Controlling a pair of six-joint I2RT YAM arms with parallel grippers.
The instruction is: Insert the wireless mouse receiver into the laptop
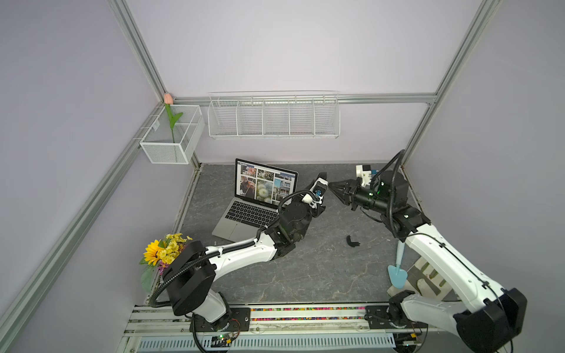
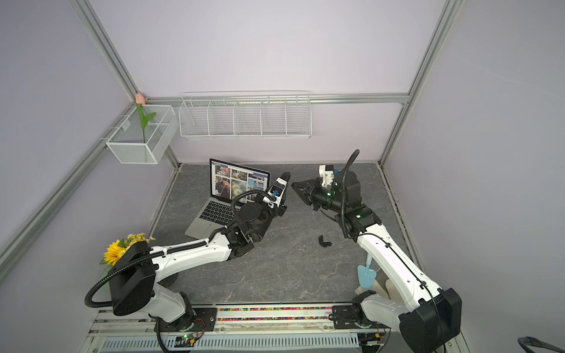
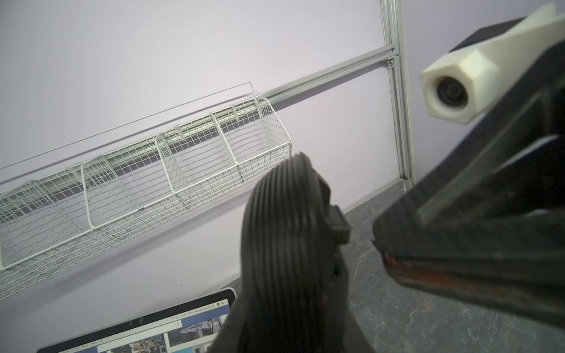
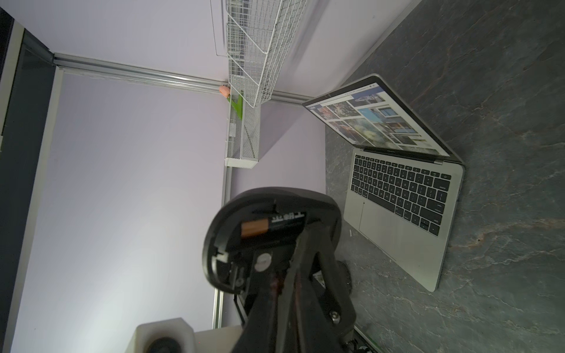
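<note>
An open silver laptop [image 1: 247, 222] stands at the back left, screen lit. Above its right side my left gripper [image 1: 319, 183] is raised, shut on a black mouse [image 4: 270, 235], whose underside with a battery faces the right wrist camera. My right gripper [image 1: 333, 187] is level with it just to the right, tips pointing at the mouse and a short gap from it in the top views. Its fingers are shut; whatever small thing is between them is too small to make out.
A small black piece [image 1: 353, 241] lies on bare table at centre right. A light blue shovel [image 1: 398, 274] lies at front right, flowers [image 1: 161, 253] at front left. Wire baskets [image 1: 273, 117] hang at the back.
</note>
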